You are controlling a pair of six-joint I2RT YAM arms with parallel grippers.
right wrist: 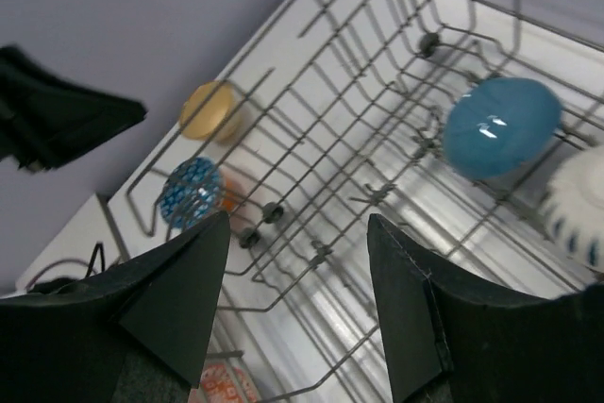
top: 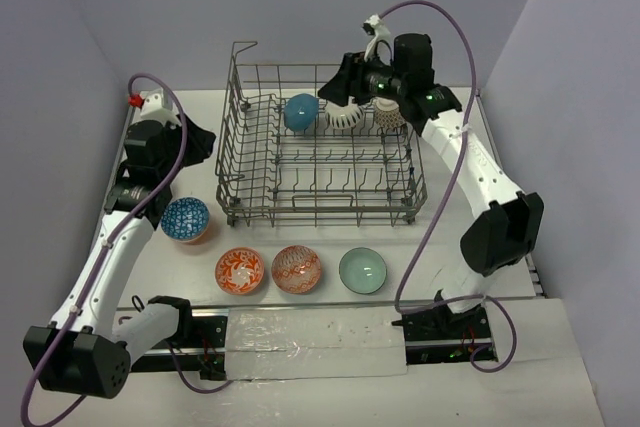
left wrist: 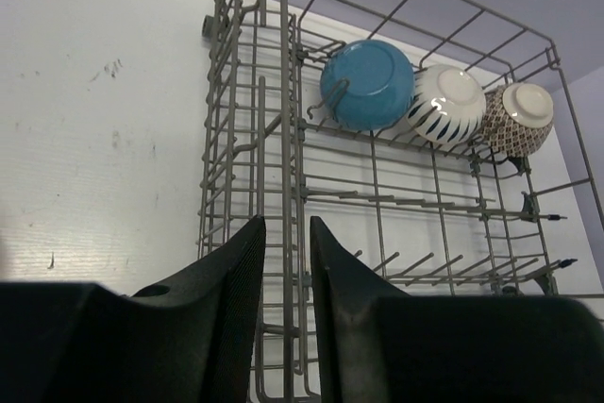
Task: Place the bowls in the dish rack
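Note:
In the dish rack (top: 345,212), a blue bowl (top: 300,112), a white patterned bowl (top: 344,119) and a brown checkered bowl (top: 388,119) lean in a row along the back. My right gripper (top: 334,91) hangs over the white bowl, partly covering it; its fingers stand apart with nothing between them (right wrist: 297,224). Left of the rack is my left gripper (top: 208,145), its fingers somewhat parted and empty. On the table lie a blue-patterned bowl (top: 186,219), an orange bowl (top: 240,270), a reddish bowl (top: 296,269) and a green bowl (top: 362,270). A yellowish bowl (right wrist: 211,110) shows only in the right wrist view.
The rack's left wire wall (left wrist: 231,139) rises close to my left gripper. Rows of tines in the middle and front of the rack stand empty. Walls border the table on the left, back and right.

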